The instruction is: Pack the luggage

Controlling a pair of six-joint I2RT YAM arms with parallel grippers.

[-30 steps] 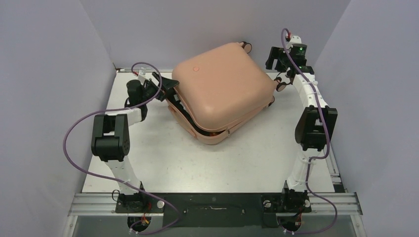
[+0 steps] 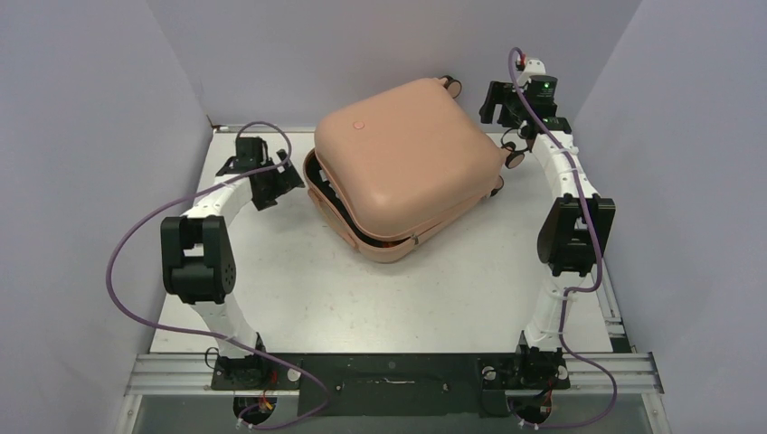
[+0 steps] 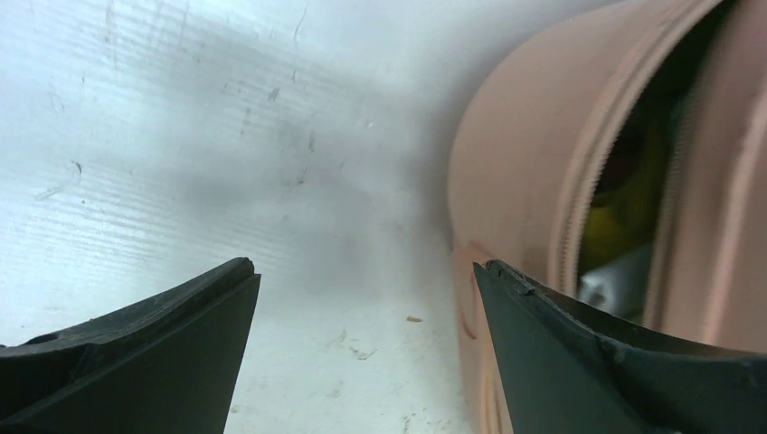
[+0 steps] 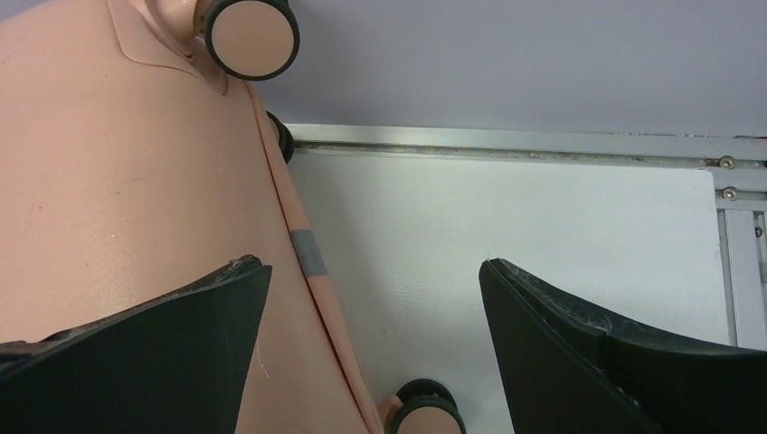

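A salmon-pink suitcase (image 2: pixel 407 158) lies on the white table with its lid resting partly down; a dark gap shows along its left and front side, with yellow and light items inside in the left wrist view. My left gripper is open beside the suitcase's left end, the zippered rim (image 3: pixel 588 163) at its right finger, nothing held. My right gripper stands open above the back right corner, near the wheels (image 4: pixel 251 38), with nothing between its fingers.
The white table (image 2: pixel 389 307) is clear in front of the suitcase and at its right (image 4: pixel 543 235). Grey walls enclose the back and sides.
My left gripper has moved left and down, off the lid's back left corner to beside the suitcase's left end. The right arm has shifted slightly toward the back.
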